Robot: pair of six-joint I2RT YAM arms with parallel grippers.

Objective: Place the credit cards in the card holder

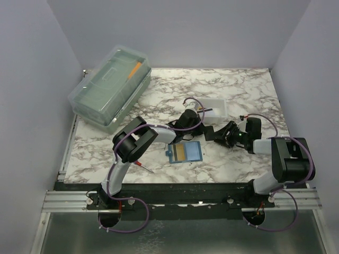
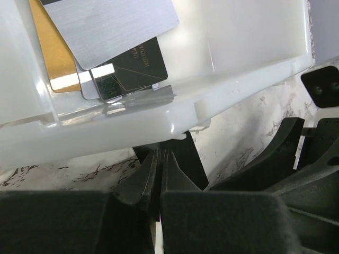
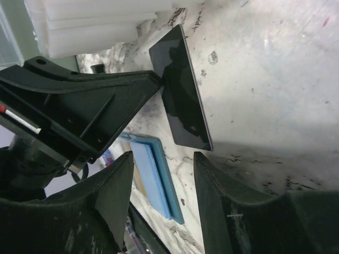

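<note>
A black card lies on the marble table just in front of the white box. In the right wrist view the whole card shows, with the tip of my left gripper against its left edge. My left gripper is shut, and no card shows between its fingers. Near the card's close end, my right gripper stands part open with an empty gap. The blue card holder lies flat, left of the card and nearer the front. Inside the white box are a gold card, a silver card and a black card.
The white box stands close behind both grippers. A large green lidded case fills the back left. A red-and-white pen-like item lies at the front left. The right front of the table is clear.
</note>
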